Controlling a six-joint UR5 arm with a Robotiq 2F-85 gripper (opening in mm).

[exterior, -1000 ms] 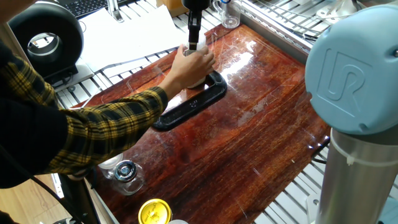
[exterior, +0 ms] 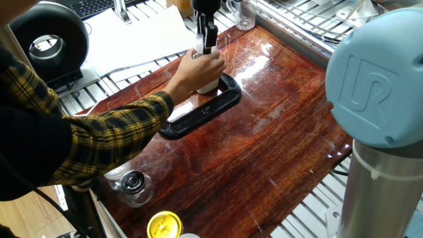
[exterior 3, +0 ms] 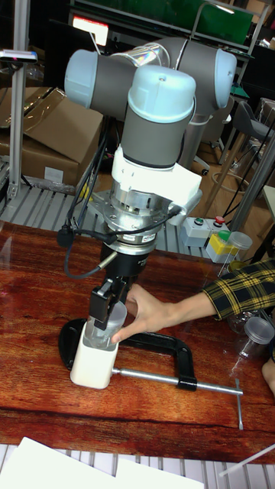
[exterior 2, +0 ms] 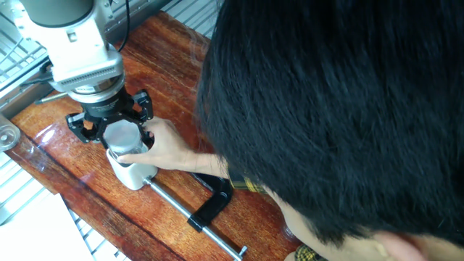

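Pointing down over a clear jar [exterior 2: 125,138] is my gripper [exterior 3: 111,311], its fingers on either side of the jar's top in exterior view 2. Whether the fingertips press on the jar or stand clear of it is hidden. The jar sits in a white holder [exterior 3: 92,367] on the wooden table. A person's hand [exterior: 201,69] holds the jar from the side, right by my fingers. A black clamp [exterior 3: 186,367] with a metal screw rod [exterior 2: 177,204] lies on the table, its rod reaching the holder.
Lidded clear jars [exterior: 135,188] and a yellow lid [exterior: 164,226] stand at the table's near edge in exterior view 1. The person's plaid arm [exterior: 119,135] crosses the table. A glass mug [exterior: 244,14] stands at the far edge. The table's right side [exterior: 284,112] is bare.
In exterior view 1 my gripper has shifted slightly left and its finger outline looks different. The hand has moved very slightly; the clamp stays put.
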